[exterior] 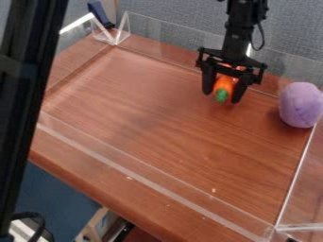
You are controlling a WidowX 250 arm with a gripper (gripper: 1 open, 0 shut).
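My black gripper [225, 83] is at the back right of the wooden table, its fingers around an orange object with a green end [222, 93], which looks like a toy carrot. Whether the fingers are closed tightly on it or merely around it is hard to tell. A purple round object [300, 105] sits to the right of the gripper, apart from it.
The wooden table [139, 142] is clear across its middle, left and front. Clear low walls [151, 180] border it, with a grey wall [177, 19] behind. A dark post [19, 95] stands at the far left.
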